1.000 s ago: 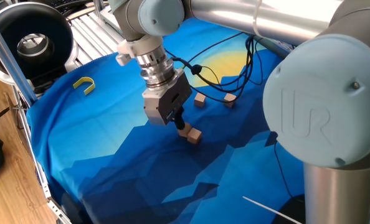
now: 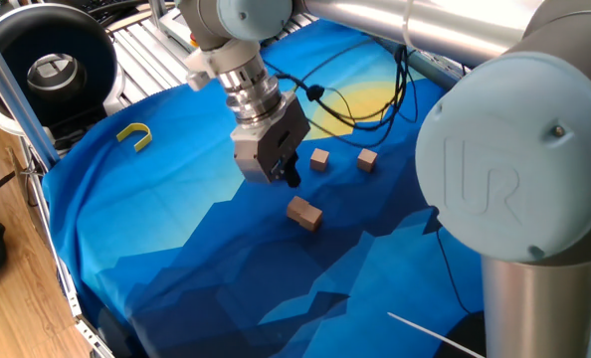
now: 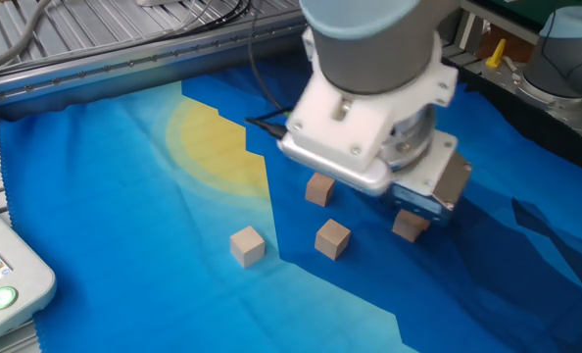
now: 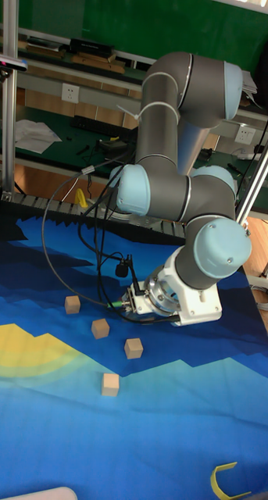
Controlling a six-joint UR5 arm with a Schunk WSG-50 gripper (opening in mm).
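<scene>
Below my gripper [image 2: 293, 180], a wooden block [image 2: 297, 207] and a second block [image 2: 312, 219] sit side by side on the blue cloth, seemingly touching in exterior view 1. The dark fingertips hang just above them, clear of both, with no block visible in their grip. How far the fingers are apart does not show. Two more blocks, one [image 2: 319, 160] nearer and one [image 2: 367, 160] farther right, stand separately. Exterior view 2 has my gripper's housing partly covering a block [image 3: 410, 226]. Four-block spacing looks wider in exterior view 3, where one block [image 4: 110, 384] lies nearest the camera.
A yellow curved piece [image 2: 134, 135] lies at the cloth's left side. Black cables [image 2: 380, 114] loop beside the arm. A tablet-like device [image 3: 7, 279] stands at the left edge in exterior view 2. Much of the cloth [image 2: 166, 199] is bare.
My gripper has lifted off the pair of blocks, whose left block was at its fingertips before. That block now stands free beneath it. The other blocks show no clear movement.
</scene>
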